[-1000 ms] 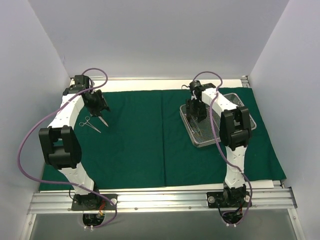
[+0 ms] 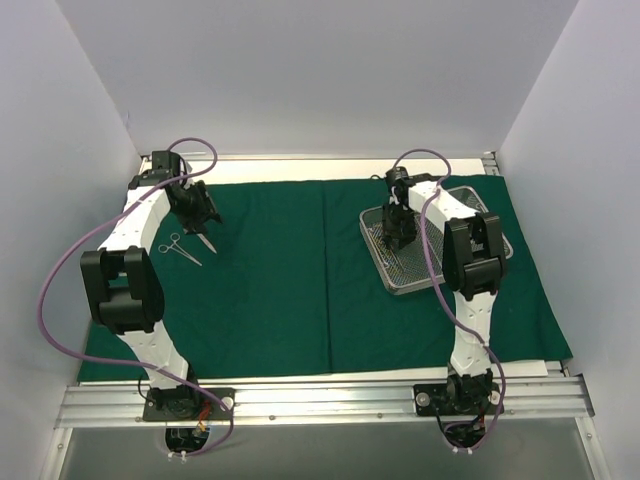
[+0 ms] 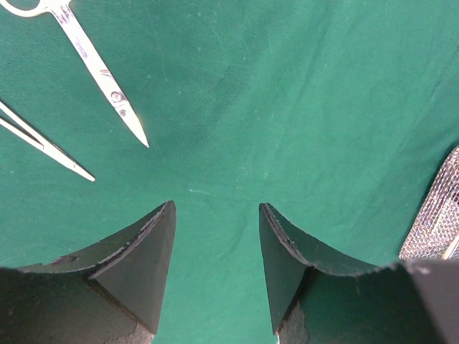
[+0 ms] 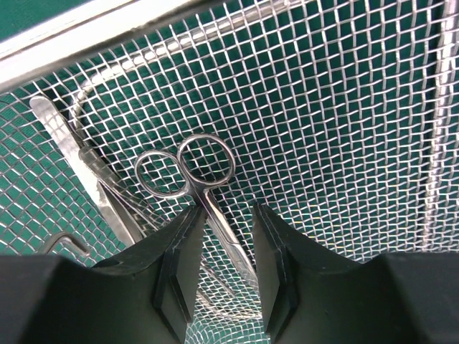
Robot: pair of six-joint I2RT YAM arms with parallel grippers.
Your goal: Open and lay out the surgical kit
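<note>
The wire mesh tray sits on the right half of the green cloth. Inside it, looped scissors, a flat metal handle and other slim instruments lie close together. My right gripper is low over the looped scissors, fingers parted around their shank; contact is unclear. My left gripper hangs open over the left cloth, nothing between its fingers. Near it lie scissors and another slim instrument.
The middle and lower left of the green cloth are bare. Grey walls bound both sides and the back.
The right arm has shifted slightly to the right within the tray area. The left arm is nearly still.
</note>
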